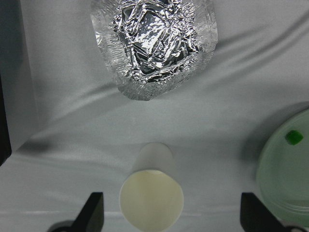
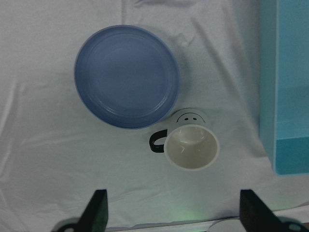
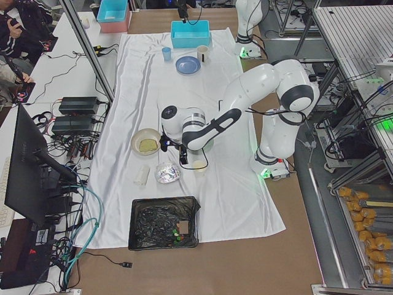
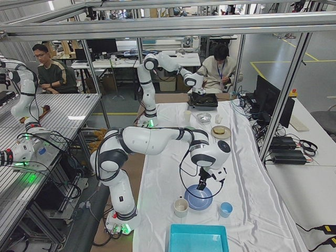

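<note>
My left gripper stands open above a white cup. Around it lie a crumpled foil dish and a green plate with a small green piece on it. In the camera left view the arm hides most of that plate, beside a cream plate with a yellow item. My right gripper is open over cloth near a cream mug with a black handle and a blue plate.
A turquoise bin stands beside the mug, with a blue cup nearby. A black-lined tray holding small scraps sits at the other end of the white cloth, near a white tube-like item.
</note>
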